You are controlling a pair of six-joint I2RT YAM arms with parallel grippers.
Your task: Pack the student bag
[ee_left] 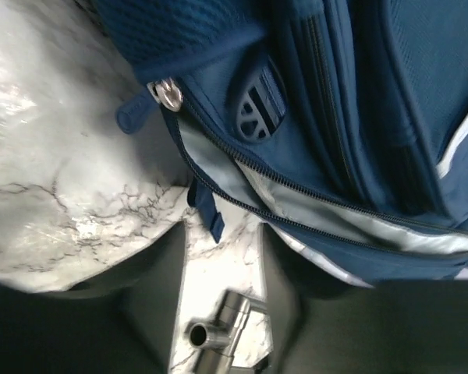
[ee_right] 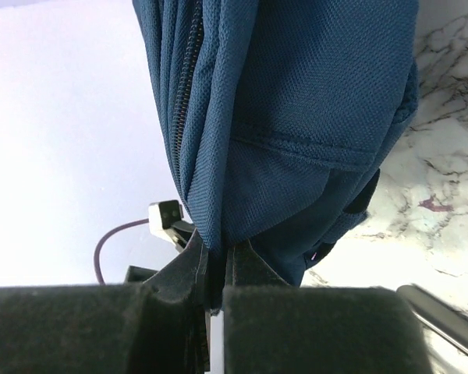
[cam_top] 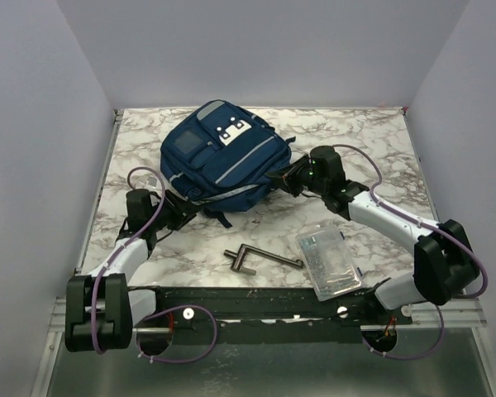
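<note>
A navy backpack (cam_top: 219, 145) lies on the marble table, its lower edge lifted on the right where my right gripper (cam_top: 285, 180) is shut on it; the right wrist view shows blue fabric (ee_right: 296, 117) and zipper between the fingers. Its front zipper gapes, showing pale lining (ee_left: 335, 218). My left gripper (cam_top: 182, 211) is at the bag's lower left, fingers part open below the zipper pull (ee_left: 168, 95), with nothing seen between them.
A clear plastic case (cam_top: 329, 261) lies at the front right. A bent metal piece (cam_top: 260, 255) lies front centre. Table space (cam_top: 364, 141) is free at the back right.
</note>
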